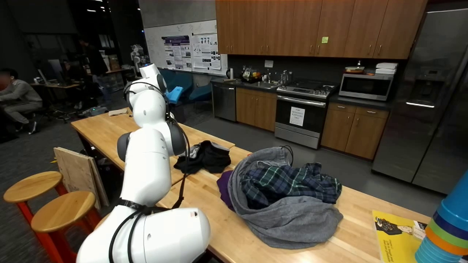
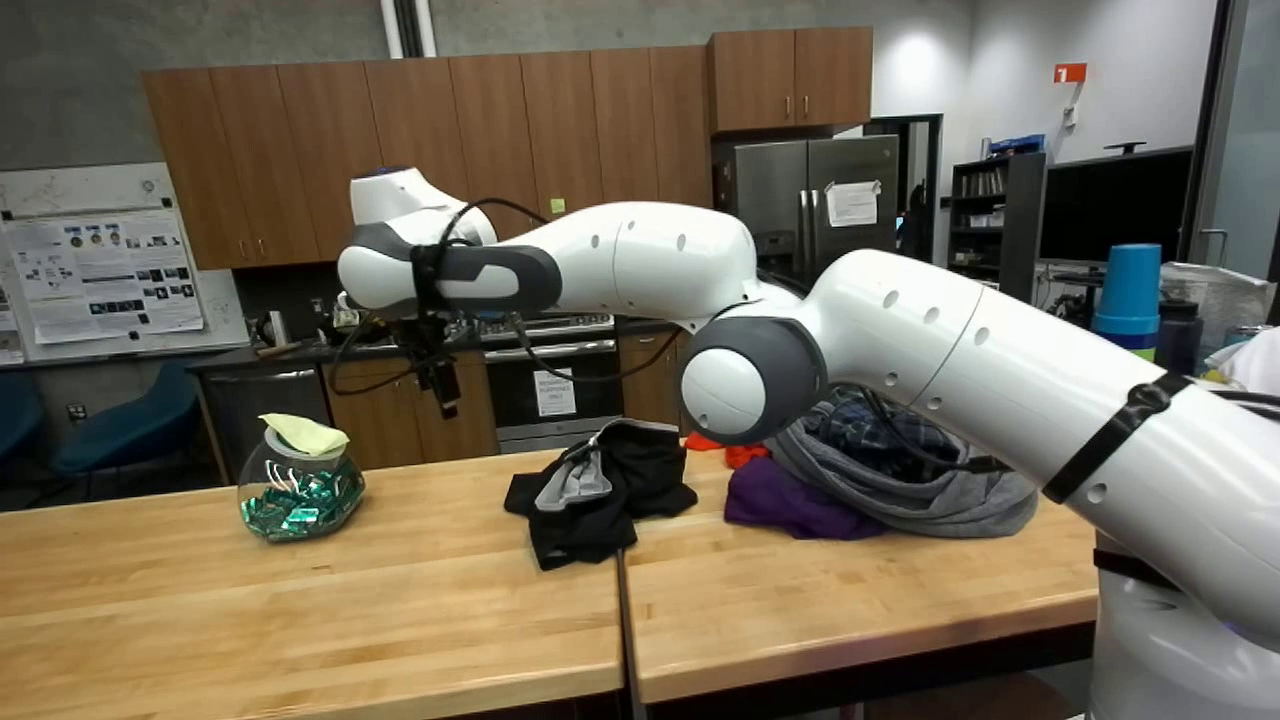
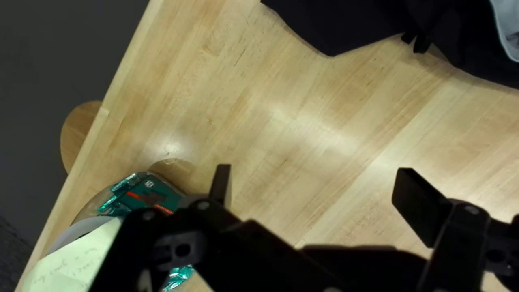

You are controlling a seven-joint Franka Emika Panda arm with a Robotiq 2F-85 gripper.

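Note:
My gripper is open above the tabletop, and bare wood shows between its fingers in the wrist view. In exterior view 2 the gripper hangs at the end of the arm, well above the table and to the right of a clear round jar. Green foil packets fill that jar, and a pale yellow note lies over its top. The left finger partly covers the jar in the wrist view. Dark cloth with a grey patch lies crumpled to the right of the jar.
A grey garment with a plaid shirt in it lies nearer the arm's base, beside purple cloth. Blue cups and a yellow book sit at the near end. Between jar and dark cloth the table is clear.

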